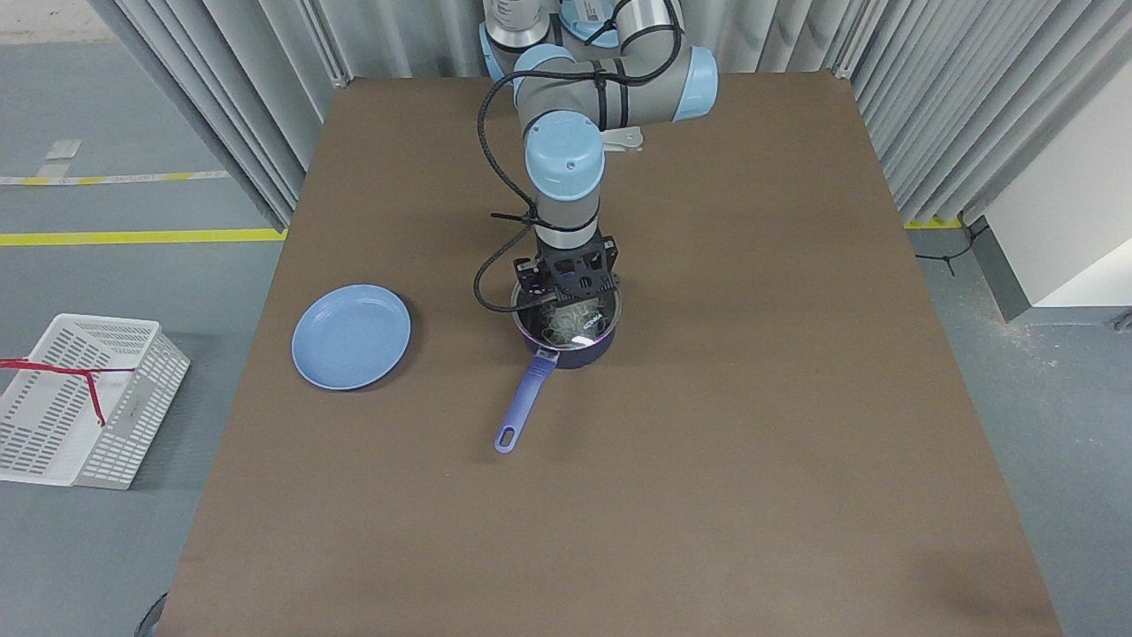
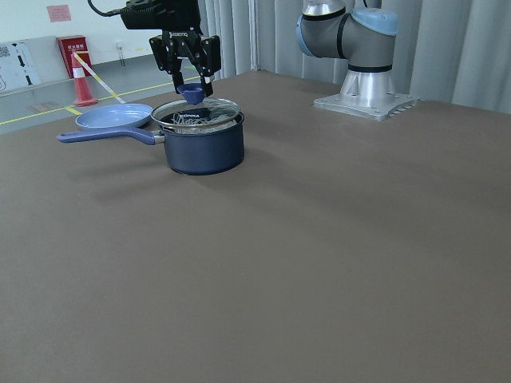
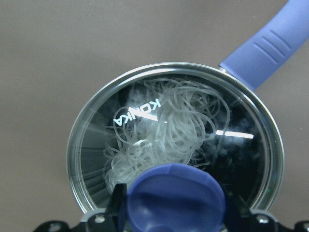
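Note:
A navy saucepan with a long lilac handle holds pale, noodle-like strands under a glass lid, whose rim is raised slightly off the pot. My gripper is down over the lid, its black fingers on either side of the blue lid knob, apparently touching it. In the front view the wrist housing hides most of the knob. A blue plate lies flat to the left of the pan in the front view.
The brown table is clear to the right and toward the front. A white plastic basket stands on the floor beyond the table's left edge. The arm's base is at the back of the table.

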